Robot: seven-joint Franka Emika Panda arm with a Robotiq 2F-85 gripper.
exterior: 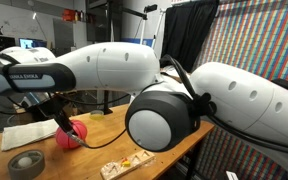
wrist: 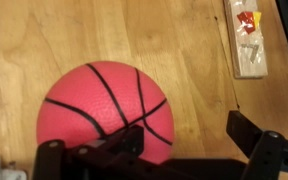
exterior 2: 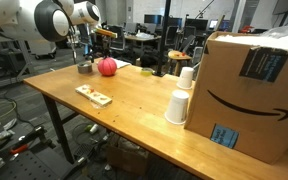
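Note:
A red ball with black seams (wrist: 94, 105), like a small basketball, rests on the wooden table. It also shows as a red ball (exterior: 72, 134) partly behind my gripper in exterior view 1, and near the table's far end (exterior 2: 107, 66) in exterior view 2. My gripper is open, its two fingers wide apart in the wrist view. The left finger overlaps the ball's lower part, while the right finger (wrist: 243, 131) is over bare wood. Nothing is visibly clamped between them; whether a finger touches the ball I cannot tell.
A grey tape roll (exterior: 26, 164) and a white cloth (exterior: 29, 134) are near the ball. A shallow wooden tray (exterior 2: 94, 96) with small pieces lies by the table edge. White cups (exterior 2: 177, 106) and a large cardboard box (exterior 2: 246, 100) occupy the opposite end. Mid-table is mostly clear.

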